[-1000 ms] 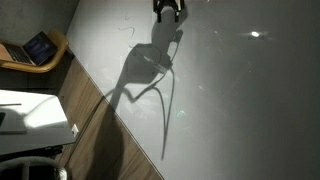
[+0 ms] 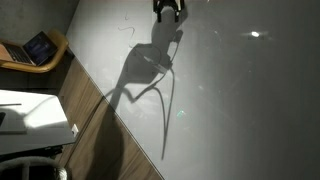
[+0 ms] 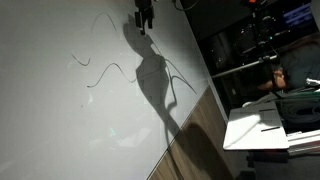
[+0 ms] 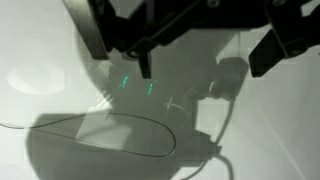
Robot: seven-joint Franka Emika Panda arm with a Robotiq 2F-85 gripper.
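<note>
My gripper stands open over a pale flat surface (image 4: 280,130), with nothing between its fingers. Exterior view 1 has the gripper (image 2: 168,17) at the top edge; in exterior view 2 the gripper (image 3: 144,24) is also near the top. A thin dark line (image 4: 90,150) makes a long loop on the surface below the fingers; I cannot tell whether it is cord or drawn. Similar curved lines (image 3: 104,70) show left of the arm's shadow. Small green marks (image 4: 125,81) appear near the fingertips.
The arm's dark shadow (image 2: 140,68) covers part of the surface. A wooden chair with a laptop (image 2: 40,47) stands off to the left, near a white table (image 2: 45,122). Much of the pale surface (image 2: 240,100) is bare.
</note>
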